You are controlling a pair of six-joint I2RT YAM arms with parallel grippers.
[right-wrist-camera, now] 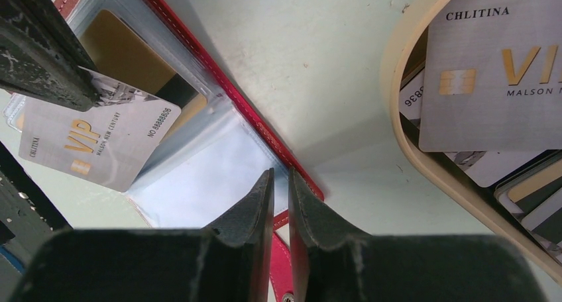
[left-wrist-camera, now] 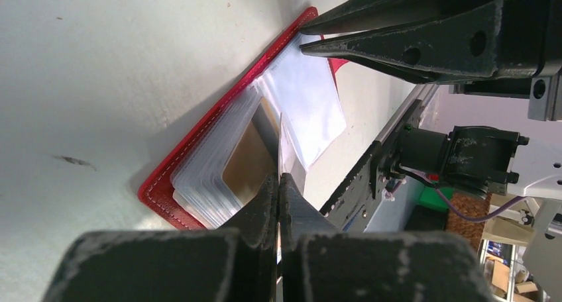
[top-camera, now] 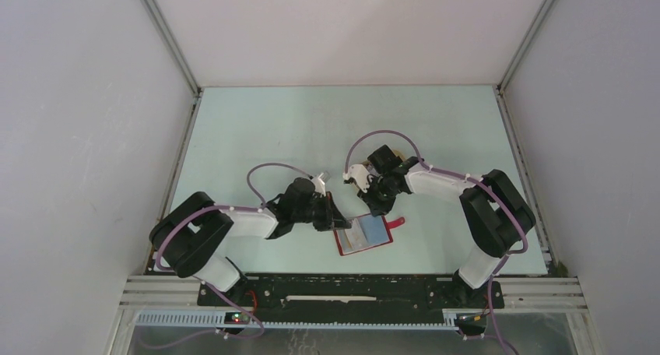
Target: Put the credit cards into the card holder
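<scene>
The red card holder (top-camera: 366, 249) lies open near the table's front, its clear sleeves (left-wrist-camera: 211, 157) spread. A silver VIP card, tilted over the sleeves, is pinched by my left gripper; the left wrist view shows this card nearly edge-on. Whether its edge is inside a sleeve, I cannot tell. My right gripper is shut at the holder's far rim, by the corner of the white-looking sleeve page (right-wrist-camera: 212, 176). Whether sleeve film is caught between its fingers is unclear. A gold-and-black card (right-wrist-camera: 126, 50) shows in one sleeve.
Beside the right gripper stands a round tan container (right-wrist-camera: 397, 83) with several cards in it, a silver card (right-wrist-camera: 490, 110) on top. The holder's red strap (top-camera: 396, 223) points right. Bare table (top-camera: 257, 129) stretches at the back left.
</scene>
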